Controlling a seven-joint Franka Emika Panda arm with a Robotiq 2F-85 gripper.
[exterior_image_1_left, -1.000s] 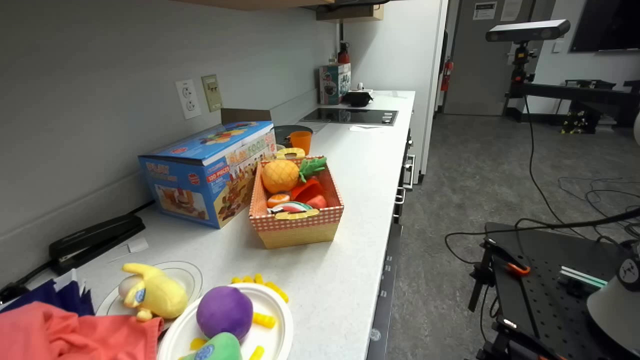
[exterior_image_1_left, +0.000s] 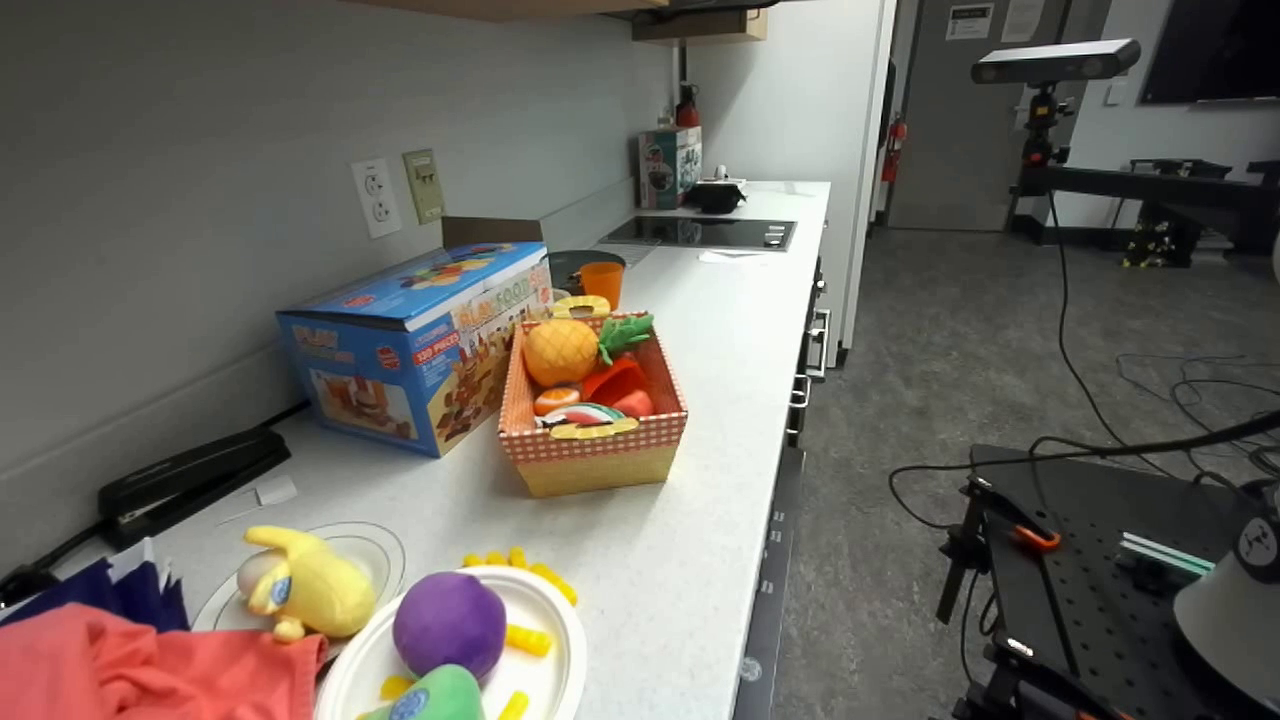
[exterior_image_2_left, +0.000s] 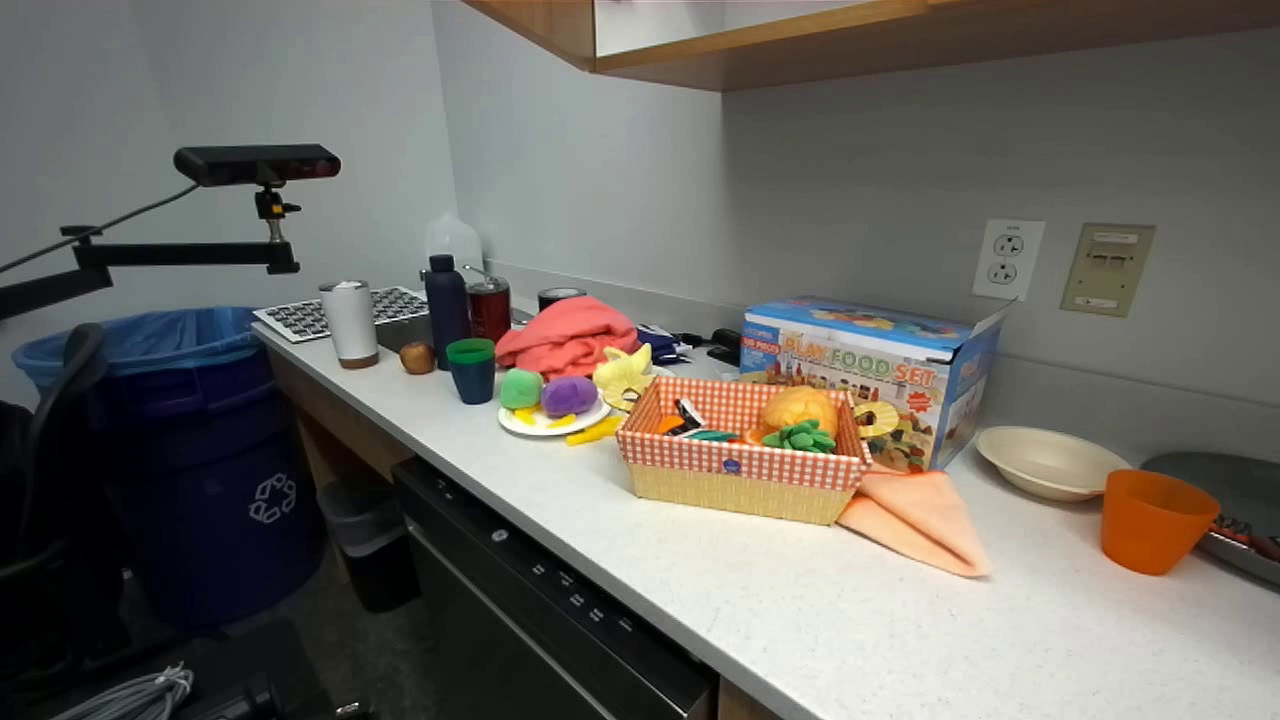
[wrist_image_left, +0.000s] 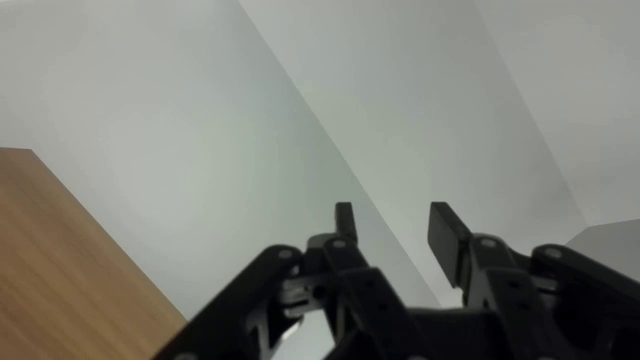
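Observation:
My gripper shows only in the wrist view, its black fingers apart and nothing between them. Beyond them are plain pale surfaces, with a wooden panel (wrist_image_left: 66, 258) at lower left; no counter objects appear there. On the counter, a red-checked basket (exterior_image_1_left: 600, 470) holds a toy pineapple (exterior_image_1_left: 560, 352) and other play food. In front of it in exterior view 1, a white plate (exterior_image_1_left: 561, 666) carries a purple toy (exterior_image_1_left: 450, 624), a green toy (exterior_image_1_left: 434, 696) and yellow pieces. Beside the plate lies a yellow plush toy (exterior_image_1_left: 318, 588).
A blue play food box (exterior_image_1_left: 360, 348) stands by the wall, near the basket. Cups, a dark bottle (exterior_image_2_left: 447, 306) and a coral cloth (exterior_image_2_left: 576, 336) crowd the far end in exterior view 2. An orange cup (exterior_image_2_left: 1152, 522) stands at right. The counter's front strip is clear.

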